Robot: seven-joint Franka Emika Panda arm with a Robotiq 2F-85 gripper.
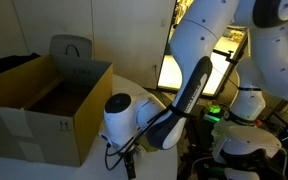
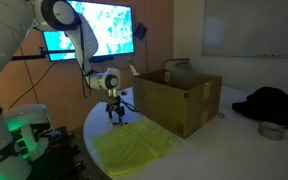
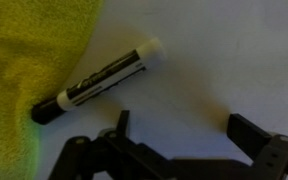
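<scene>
In the wrist view a black and white marker (image 3: 99, 82) lies slanted, its dark end on the edge of a yellow cloth (image 3: 29, 60) and its pale end over the white table. Below and to the right of it my gripper stands open, its two black fingertips wide apart with only bare table between them. In exterior view 2 the gripper (image 2: 117, 121) is low over the table, just beyond the spread cloth (image 2: 134, 148). The arm hides most of the cloth in exterior view 1.
A large open cardboard box (image 2: 184, 100) stands close beside the arm. Farther right are a metal pot (image 2: 272, 131) and a dark cloth heap (image 2: 269, 104). White table is free around the cloth's near right side.
</scene>
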